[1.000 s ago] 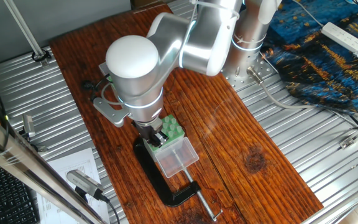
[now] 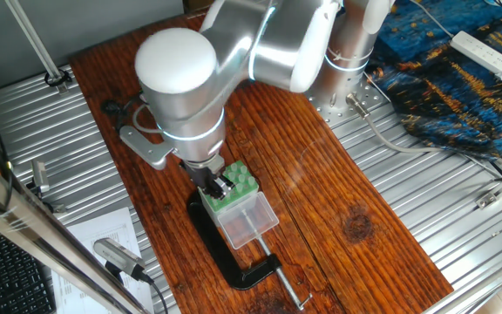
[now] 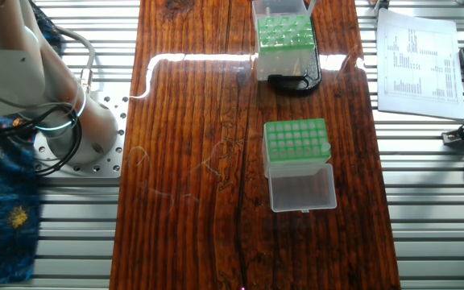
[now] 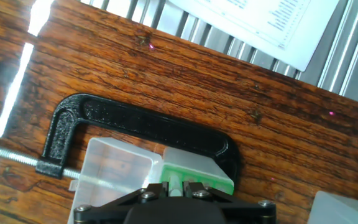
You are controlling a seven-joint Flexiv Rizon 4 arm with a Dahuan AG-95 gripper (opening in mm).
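The clamped rack (image 2: 232,186) has a green top set with several pale tubes and a clear lid hinged open. My gripper (image 2: 223,187) is at this rack's edge, its black fingers low over the tubes. In the wrist view the gripper has a pale tube-like piece between its fingertips, over the green top of the rack (image 4: 194,163). Whether the fingers press on that piece cannot be told. Exterior view 2 does not show the gripper. A second rack (image 3: 296,138) there has a green grid, mostly empty holes and one pale tube (image 3: 325,148) at a corner.
A black C-clamp (image 2: 225,253) wraps around the first rack, its metal screw (image 2: 288,286) sticking out past the open lid (image 2: 249,222). The second rack's clear lid (image 3: 303,188) lies open. Bare wood (image 2: 321,201) stretches right of the clamp. Papers (image 3: 420,60) lie beyond the table edge.
The arm's wrist housing has moved up and to the left in exterior view 1, and the gripper has shifted slightly the same way. The rack, lid and clamp have stayed put.
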